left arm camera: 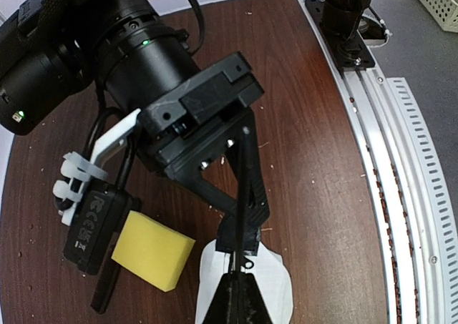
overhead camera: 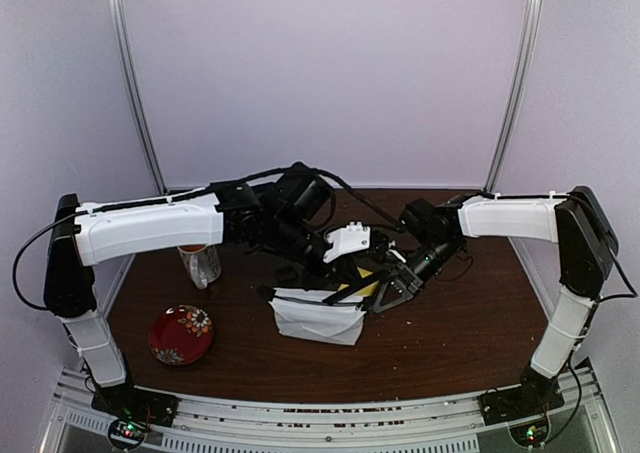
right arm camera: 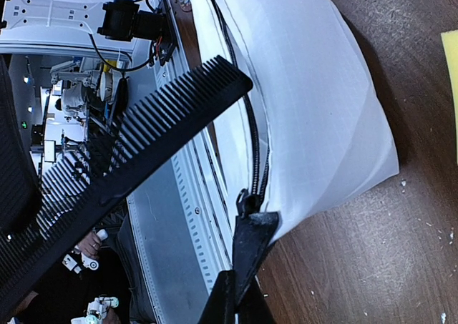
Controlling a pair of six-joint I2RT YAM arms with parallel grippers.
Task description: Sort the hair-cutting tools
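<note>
A black comb [right arm camera: 154, 138] is held above the white zippered pouch [right arm camera: 308, 88], and its teeth show in the right wrist view. In the left wrist view the comb [left arm camera: 244, 181] appears almost edge-on, rising from my left gripper, which is shut on it. My right gripper is shut on the black tab [right arm camera: 252, 242] at the end of the pouch's zipper. The zipper is parted into a narrow opening, and the inside of the pouch [overhead camera: 318, 325] is hidden. From above, the left arm covers its own fingertips.
A yellow block [left arm camera: 153, 251] lies beside the pouch, close to the right arm. A mug [overhead camera: 201, 264] and a red flowered plate [overhead camera: 181, 335] are on the left. The table's right front [overhead camera: 465, 348] is clear.
</note>
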